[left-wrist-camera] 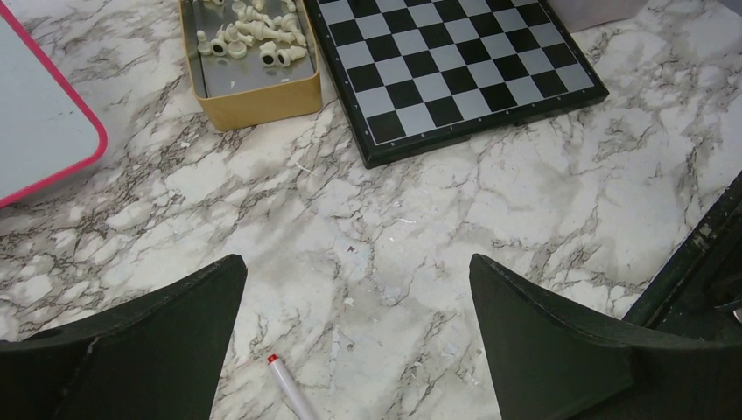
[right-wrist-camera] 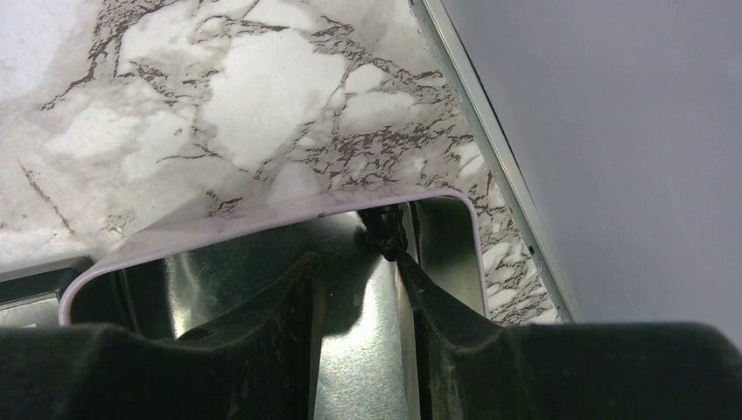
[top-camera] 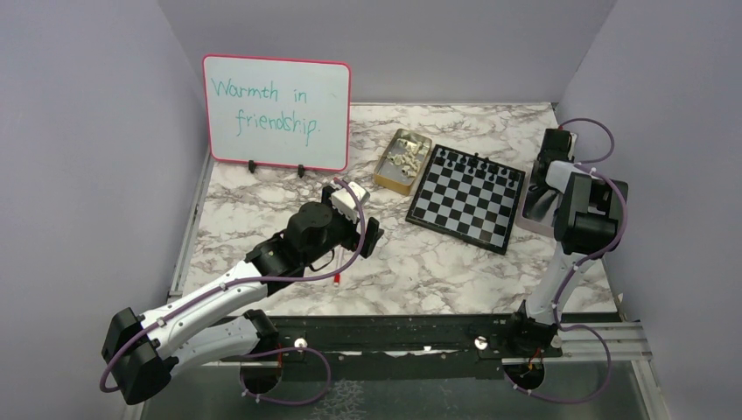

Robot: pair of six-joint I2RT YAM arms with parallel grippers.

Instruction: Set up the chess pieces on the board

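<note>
The chessboard (top-camera: 459, 206) has black pieces standing along its back rows. To its left, cream pieces lie loose in a gold tin (left-wrist-camera: 258, 98). On the right side, my right gripper is over a pink-rimmed tin (right-wrist-camera: 219, 229), part open, with a black piece (right-wrist-camera: 385, 232) lying by the far wall just beyond its fingertips; nothing shows between the fingers. My left gripper stands open and empty over the marble near the left of the board.
A whiteboard (top-camera: 276, 87) stands at the back left. A pen (left-wrist-camera: 293, 389) lies below my left gripper. The right tin sits close to the right wall. The front middle of the table is clear.
</note>
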